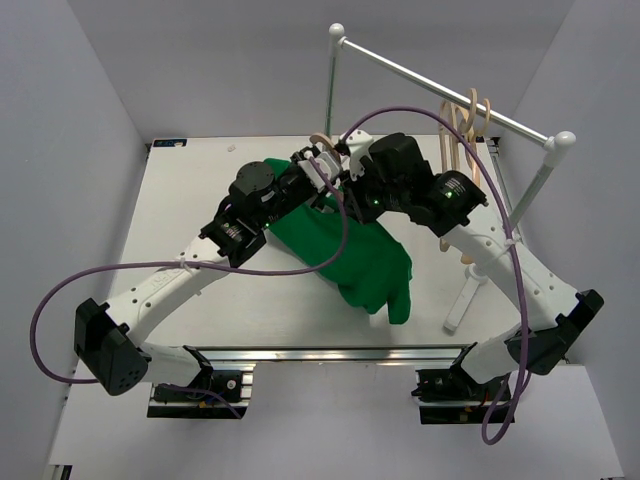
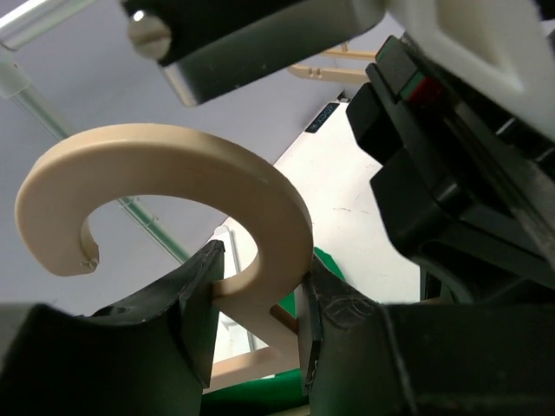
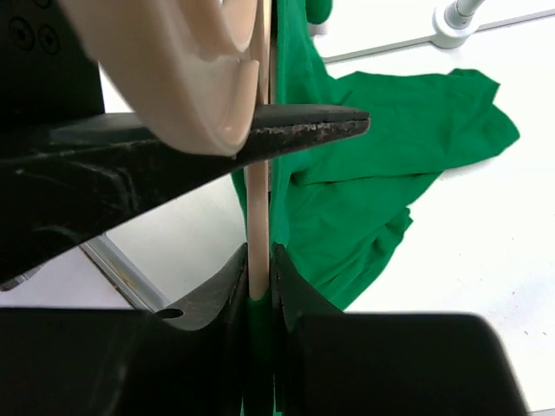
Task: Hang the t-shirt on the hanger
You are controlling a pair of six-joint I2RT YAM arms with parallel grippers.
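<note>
The green t shirt point(image 1: 355, 270) hangs between the grippers, spread below them in the top view. My left gripper point(image 1: 320, 165) is shut on the wooden hanger point(image 2: 152, 152), just under its curved hook in the left wrist view. My right gripper point(image 1: 350, 185) is close against it. In the right wrist view its fingertips are on either side of the hanger's pale bar point(image 3: 257, 217) with green cloth along it and below it. How far they are closed is hard to tell.
A white rack point(image 1: 440, 90) stands on the right with several wooden hangers point(image 1: 465, 120) on its rail. The white table point(image 1: 180, 220) is clear on the left. Purple cables loop over both arms.
</note>
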